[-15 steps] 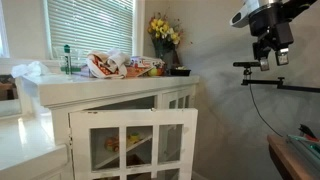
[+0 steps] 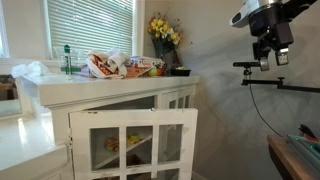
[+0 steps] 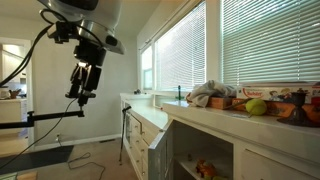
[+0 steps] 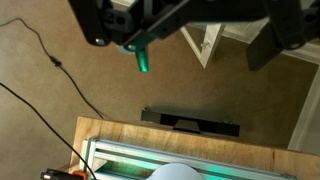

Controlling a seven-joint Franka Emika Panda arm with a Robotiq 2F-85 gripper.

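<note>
High at the right of exterior view 1, my gripper (image 2: 273, 61) hangs in the air with its two fingertips apart. It points down, well clear of the white cabinet door (image 2: 130, 114), which stands swung open. In exterior view 2 the gripper (image 3: 82, 98) is at the left, away from the counter. Dark, blurred fingers (image 4: 283, 40) flank a gap in the wrist view, with nothing held in it. Beneath them is brown floor (image 4: 195, 90), and a white-edged piece (image 4: 206, 42) shows in the gap. Small orange and red items (image 2: 112, 144) sit inside the cabinet.
On the white counter (image 2: 100, 91) lie a crumpled cloth (image 2: 107, 64), a green bottle (image 2: 67, 59) and a vase of yellow flowers (image 2: 163, 32). A green fruit (image 3: 256, 106) sits near a dark stand (image 3: 298, 108). Cables (image 4: 50, 60) cross the floor. Open air surrounds the gripper.
</note>
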